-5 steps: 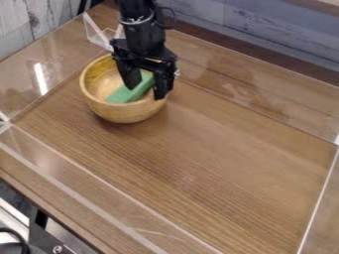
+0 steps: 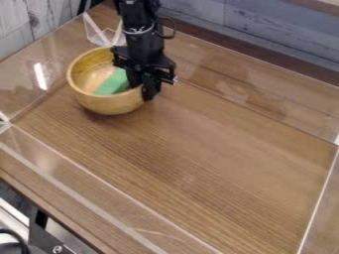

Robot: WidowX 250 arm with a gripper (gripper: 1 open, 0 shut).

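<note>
A yellow bowl (image 2: 86, 81) sits at the upper left of the wooden table, with a green item (image 2: 113, 82) inside it. The black gripper (image 2: 146, 81) is at the bowl's right rim, its body over the back of the bowl and partly hiding it. The fingers are small and dark here; it appears shut on the bowl's rim, though the exact contact is unclear.
The table (image 2: 212, 169) is bare across the centre, right and front. A clear plastic piece stands at the back left behind the bowl. Walls border the table at the back.
The bowl and green item have shifted slightly left and back. The gripper has closed, now over the bowl's right side.
</note>
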